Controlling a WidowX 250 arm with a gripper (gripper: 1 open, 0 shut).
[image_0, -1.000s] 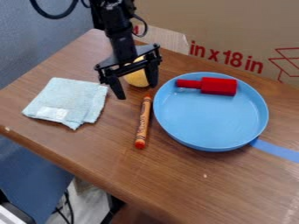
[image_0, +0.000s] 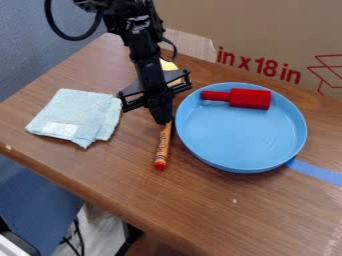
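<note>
The black gripper (image_0: 158, 112) hangs low over the upper end of an orange stick (image_0: 162, 150) with a red tip, which lies on the wooden table just left of the blue plate (image_0: 241, 135). Whether its fingers are open or closed around the stick is unclear. A red object (image_0: 249, 98) lies on the plate's back part. A yellow object (image_0: 168, 66) is mostly hidden behind the gripper. A folded light-blue cloth (image_0: 74, 118) lies to the left.
A cardboard box (image_0: 281, 35) stands behind. The table's front (image_0: 227, 220) is clear, and a blue tape strip (image_0: 321, 173) runs right of the plate. The table's left edge drops away beside the cloth.
The gripper has moved down, from over the yellow object to the upper end of the orange stick. The stick and other objects look unmoved.
</note>
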